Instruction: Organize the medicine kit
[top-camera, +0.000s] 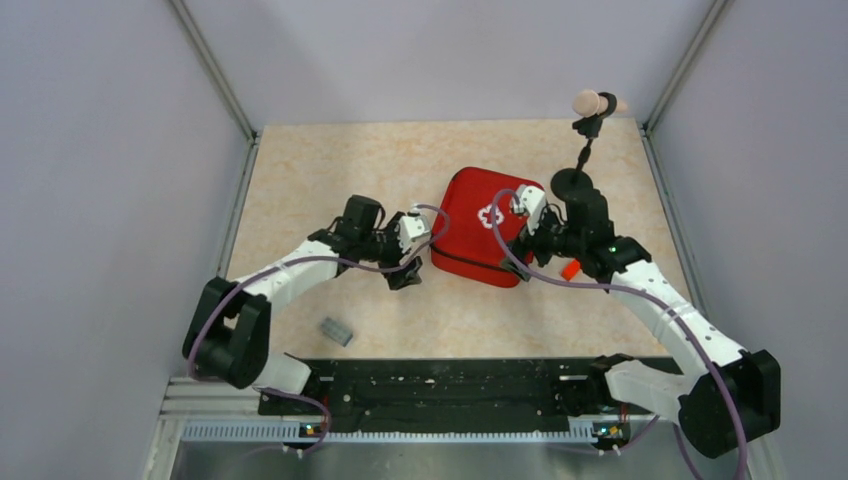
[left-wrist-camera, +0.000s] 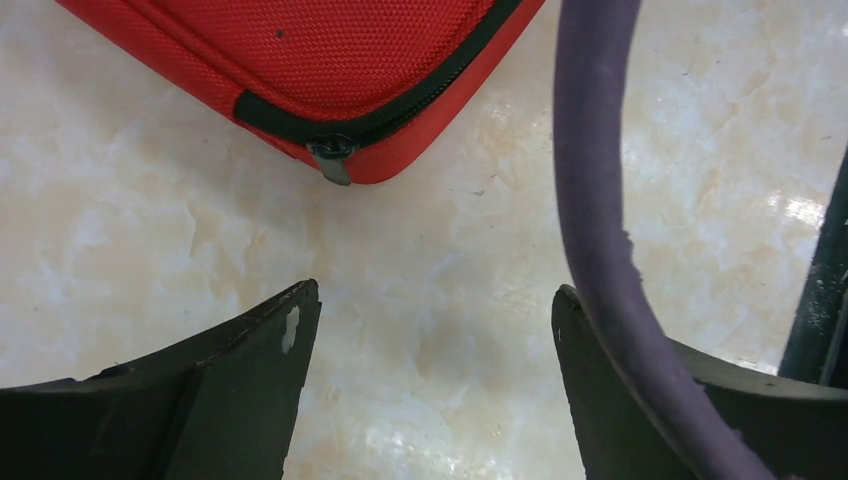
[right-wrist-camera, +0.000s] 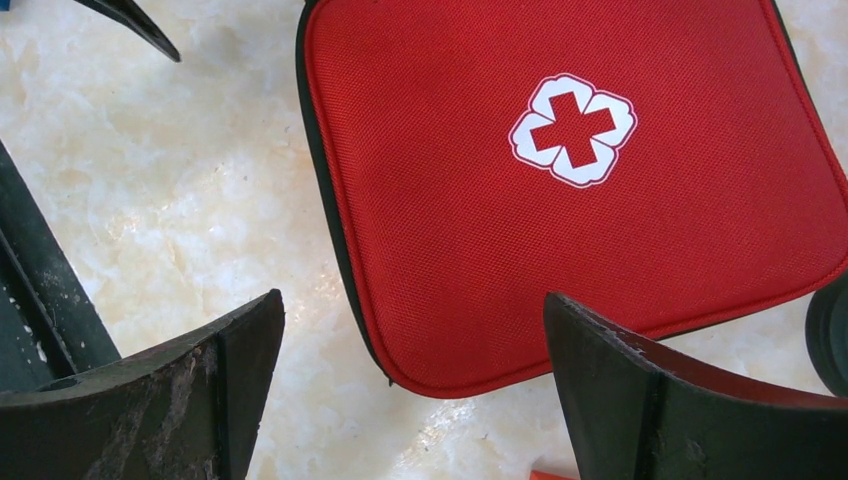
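Observation:
The red medicine kit, zipped closed with a white cross badge on its lid, lies tilted on the table right of centre. In the left wrist view a corner of the kit with its zipper pull shows beyond my left gripper. That gripper is open, with bare table between its fingers, just left of the kit. My right gripper is also open, over the kit's right side. One of its fingers overlaps the lid in the right wrist view, and whether they touch I cannot tell.
A small grey block lies at the front left. Near the right arm is an orange-red object, partly hidden. A stand on a round black base rises behind the kit's right side. The table's back left is clear.

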